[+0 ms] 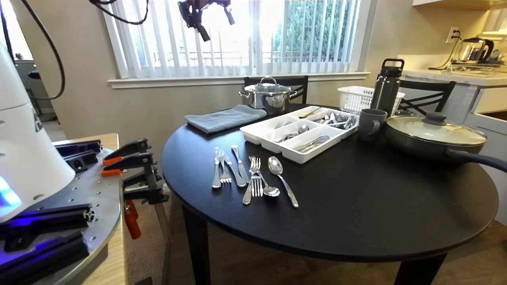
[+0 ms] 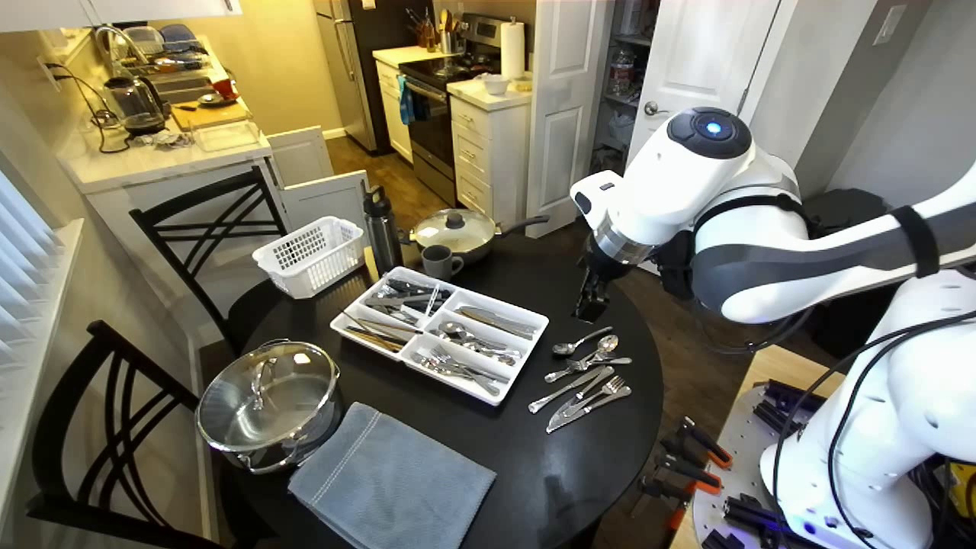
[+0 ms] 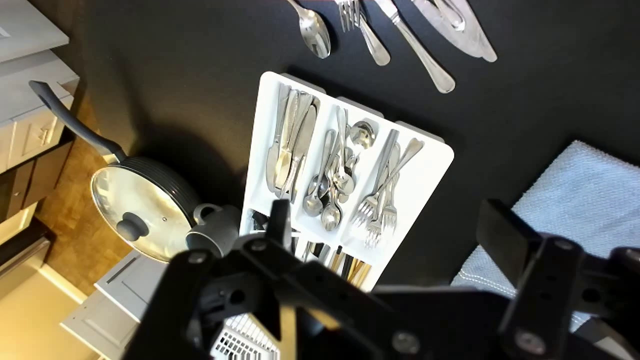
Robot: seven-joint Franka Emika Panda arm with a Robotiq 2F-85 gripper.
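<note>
My gripper (image 1: 217, 29) hangs high over the table, its two black fingers spread wide with nothing between them. Below it in the wrist view lies the white cutlery tray (image 3: 420, 174), its compartments holding knives (image 3: 294, 141), spoons (image 3: 331, 180) and forks (image 3: 384, 198). Loose cutlery rests on the bare table beside the tray: a spoon (image 1: 275, 166) lies apart, a fork (image 1: 257, 185) overlaps other pieces, and several knives and forks lie toward the table's left edge. In the wrist view this loose cutlery is partly cut off at the top.
A folded blue-grey towel (image 2: 393, 480) and a steel pot (image 2: 311, 412) stand on one side of the tray. Beyond its other end are a mug (image 1: 372, 124), a black bottle (image 1: 387, 88), a lidded pan (image 1: 435, 130) and a white basket (image 2: 313, 259). The front of the table is clear.
</note>
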